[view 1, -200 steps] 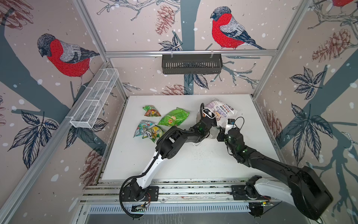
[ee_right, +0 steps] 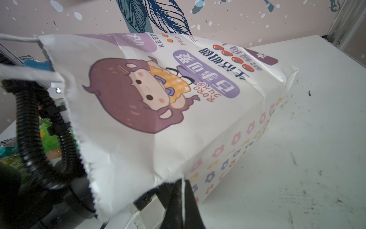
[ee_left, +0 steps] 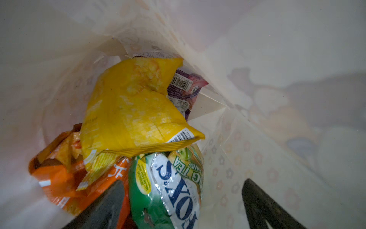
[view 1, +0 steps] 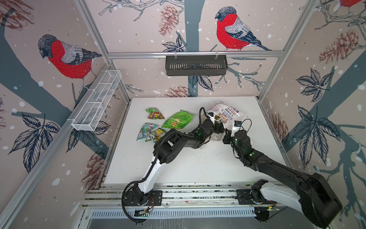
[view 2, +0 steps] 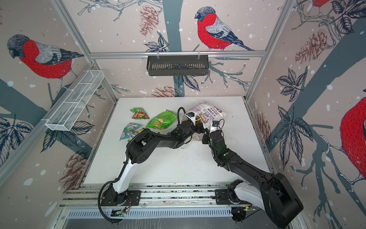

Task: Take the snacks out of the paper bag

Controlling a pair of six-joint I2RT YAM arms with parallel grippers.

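The printed white paper bag [ee_right: 213,99] lies on its side, its mouth facing left. Down inside it the left wrist view finds a yellow snack bag [ee_left: 129,106], an orange pack [ee_left: 91,179], a green FOX'S candy pack [ee_left: 164,190] and a purple packet [ee_left: 185,89] at the back. My left gripper is open at the bag's mouth, fingers spread on either side of the FOX'S pack, holding nothing. My right gripper is shut on the bag's lower rim, a thin paper edge showing between its fingers.
On the table's left lie a large green snack bag [view 1: 177,119], a small red-green packet [view 1: 155,113], a blue packet [view 1: 145,131] and a yellow one [view 1: 155,134]. White tabletop [view 1: 198,168] is clear in front. A black basket [view 1: 196,65] hangs behind.
Over the last second my left gripper drew back slightly leftward at the bag's mouth. The right arm and the bag have barely moved.
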